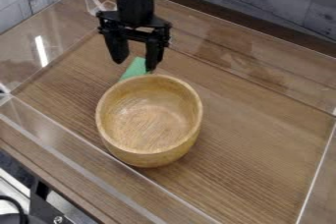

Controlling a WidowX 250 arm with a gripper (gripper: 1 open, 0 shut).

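Observation:
My black gripper [136, 48] hangs at the upper middle of the camera view, open, its two fingers spread apart. Just below it a small green object [136, 69] lies on the wooden surface, against the back rim of a large round wooden bowl [148, 125]. The bowl looks empty inside. Part of the green object may be hidden behind the bowl's rim.
The light wooden surface [256, 110] is clear to the right and to the left of the bowl. Low edges border it at the back and sides. A dark cable shows at the lower left corner.

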